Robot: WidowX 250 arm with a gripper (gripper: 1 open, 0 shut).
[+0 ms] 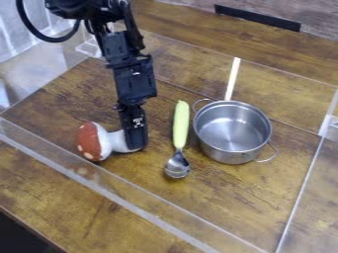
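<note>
My black gripper [132, 130] is low over the wooden table, at the right end of a white object with a red-brown top [95, 141], which lies on its side. Its fingertips overlap that object's white narrow part, and I cannot make out whether they are closed on it. To the right lies a metal spoon with a pale green handle. A steel pot [232, 133] with two handles stands further right.
Clear tabletop [79, 208] fills the lower left and the upper right. A dark edge [284, 20] runs along the back.
</note>
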